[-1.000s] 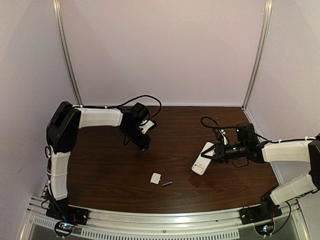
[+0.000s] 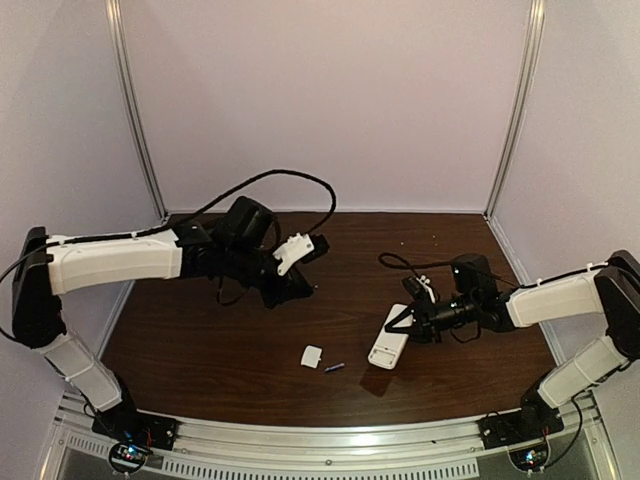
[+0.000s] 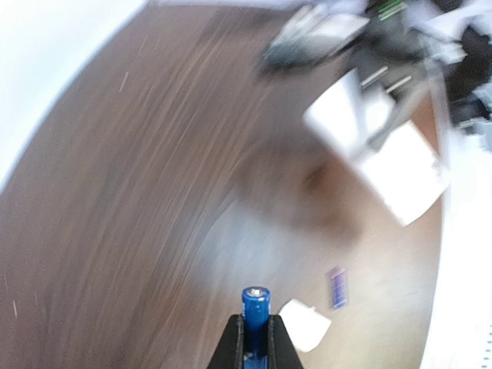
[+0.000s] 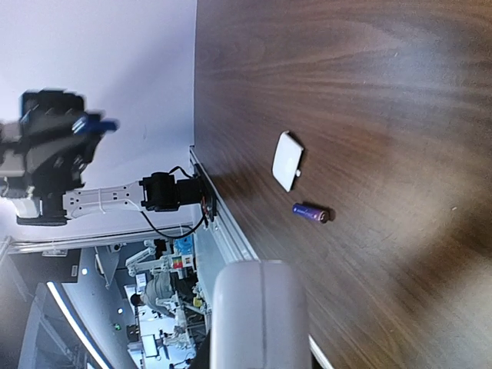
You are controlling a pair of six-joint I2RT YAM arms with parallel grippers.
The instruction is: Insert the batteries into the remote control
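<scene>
My left gripper is shut on a blue battery (image 3: 256,307), held upright in the left wrist view; in the top view that gripper (image 2: 298,285) hangs over the middle of the table. My right gripper (image 2: 398,326) is shut on the white remote control (image 2: 386,350), which is tilted above the table; its end fills the bottom of the right wrist view (image 4: 260,315). A white battery cover (image 2: 311,356) lies on the table, with a second battery (image 2: 334,367) beside it, purple-blue in the right wrist view (image 4: 310,212).
The dark wooden table (image 2: 200,350) is otherwise clear. Pale walls stand at the back and sides, and a metal rail (image 2: 328,435) runs along the front edge.
My left arm has risen and come forward with the battery. My right gripper has moved a little toward the front left with the remote.
</scene>
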